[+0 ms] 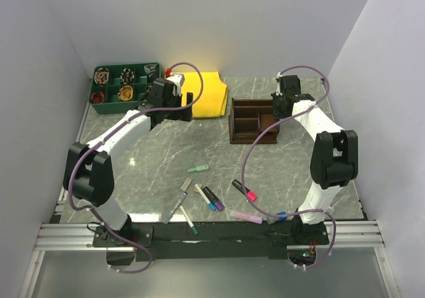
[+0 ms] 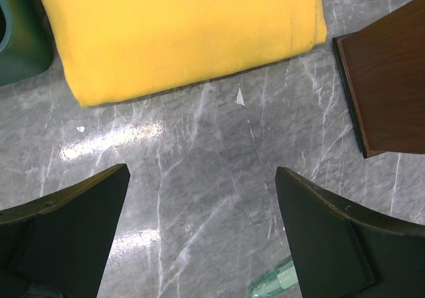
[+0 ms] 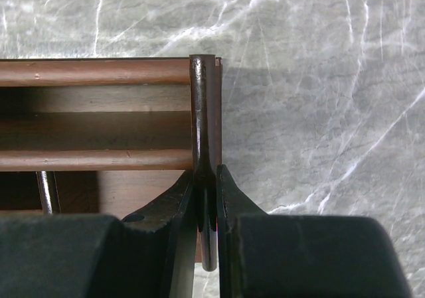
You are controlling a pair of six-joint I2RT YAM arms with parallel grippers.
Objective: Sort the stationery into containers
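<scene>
A dark brown wooden organizer (image 1: 252, 140) with several compartments stands right of centre. My right gripper is shut on its right side wall, with one finger on each side of the rim. My left gripper hangs over bare table in front of the yellow cloth, open and empty. Loose stationery lies at the front: a green bottle-like item (image 1: 198, 168), an eraser (image 1: 186, 184), a grey-blue pen (image 1: 175, 206), a purple-ended marker (image 1: 213, 198), a black-and-red marker (image 1: 244, 190) and a pink highlighter (image 1: 246, 216).
At the back left sits a green divided tray (image 1: 108, 104) holding coiled items. A folded yellow cloth (image 1: 212, 95) lies to its right. A blue item (image 1: 281, 216) is near the right arm's base. Open table lies between the organizer and the loose pens.
</scene>
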